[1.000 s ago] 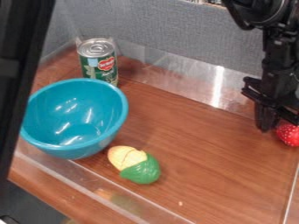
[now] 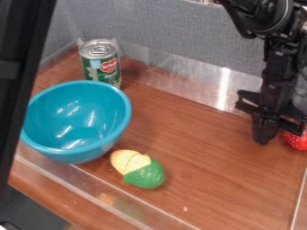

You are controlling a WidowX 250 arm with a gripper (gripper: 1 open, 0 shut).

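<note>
My black gripper (image 2: 264,131) is low at the right side of the wooden surface, its fingertips down by a red object (image 2: 293,141) that is partly hidden behind it at the right edge. The gripper looks shut, with nothing visible between its fingers. A teal bowl (image 2: 74,122) sits at the left. In front of it to the right lie a pale yellow piece (image 2: 127,161) and a green piece (image 2: 146,176), touching each other. A green can with a red label (image 2: 100,65) stands upright behind the bowl.
The middle of the wooden surface (image 2: 204,171) is clear. A grey padded wall runs along the back, with a shiny strip at its foot. Clear edging borders the front left and the right, and a dark upright frame fills the far left.
The gripper has shifted slightly to the left, uncovering a little of the red object's side. The bowl, can and yellow and green pieces have not moved.
</note>
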